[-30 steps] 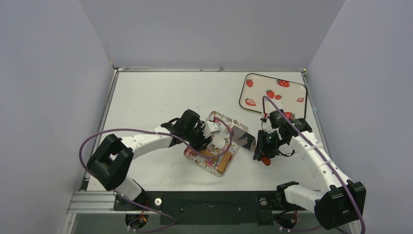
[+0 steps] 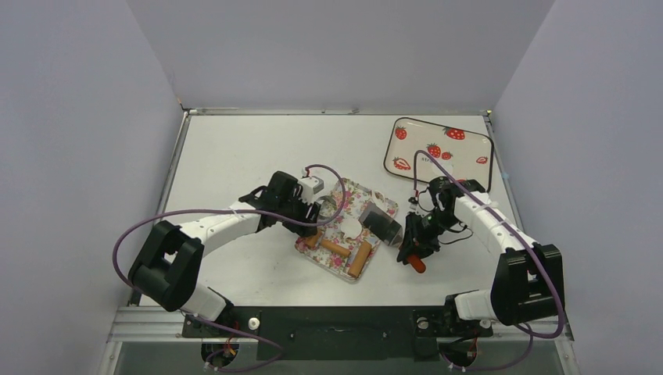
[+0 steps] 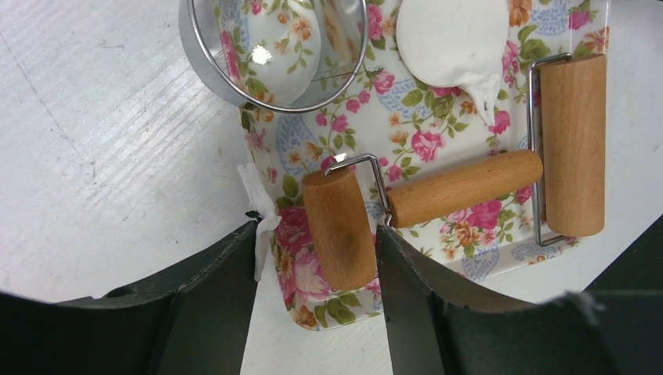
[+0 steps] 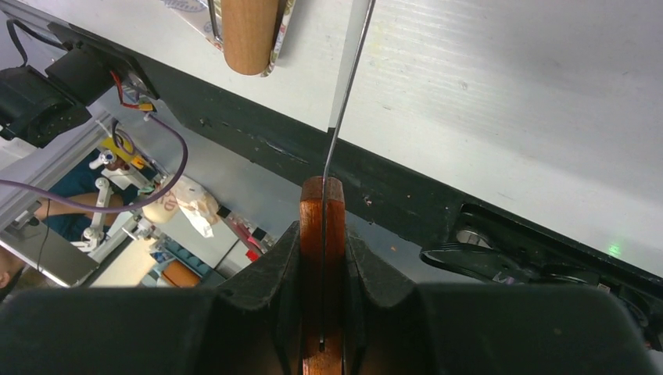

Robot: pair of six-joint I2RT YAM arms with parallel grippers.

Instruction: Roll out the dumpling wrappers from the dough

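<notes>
My left gripper (image 2: 306, 226) is open over the left end of the floral tray (image 3: 328, 311), around a short wooden roller (image 3: 338, 226) in the left wrist view. The short roller's handle (image 3: 461, 187) and a bigger roller (image 3: 573, 144) at its other end lie on the tray, beside a flat white dough round (image 3: 449, 39). A metal ring cutter (image 3: 205, 66) sits at the tray's edge. My right gripper (image 2: 414, 250) is shut on the wooden handle (image 4: 322, 203) of a wide metal blade (image 2: 379, 223), which it holds over the tray's right side.
A strawberry-patterned tray (image 2: 418, 137) lies at the back right. The table (image 2: 234, 148) is bare at the left and back left. A white scrap (image 3: 264, 219) hangs by my left gripper's finger.
My left gripper has moved left and back from over the tray's middle. The right gripper with the blade has shifted slightly left and toward the front.
</notes>
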